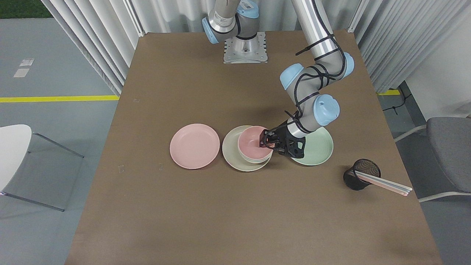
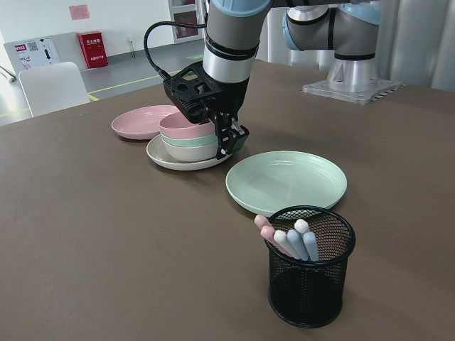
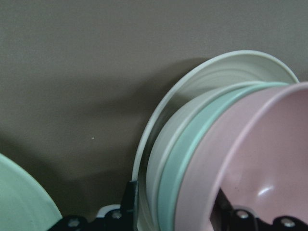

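Observation:
A pink bowl [image 1: 250,139] tops a stack with a mint bowl [image 3: 188,149] and a white bowl [image 2: 188,152] on a cream plate [image 1: 234,159]. My gripper is down at the stack's right side in the front view, its fingers apart on either side of the bowls' rims in the wrist view. It stands open; whether either finger touches the bowls cannot be told. A pink plate [image 1: 194,146] lies to the left, a mint plate [image 2: 286,183] to the right.
A black mesh cup [image 1: 357,179] with several pastel chopsticks sits near the right table edge. My own arm's base [image 1: 245,53] stands at the back. The front and left of the table [image 1: 198,212] are otherwise bare.

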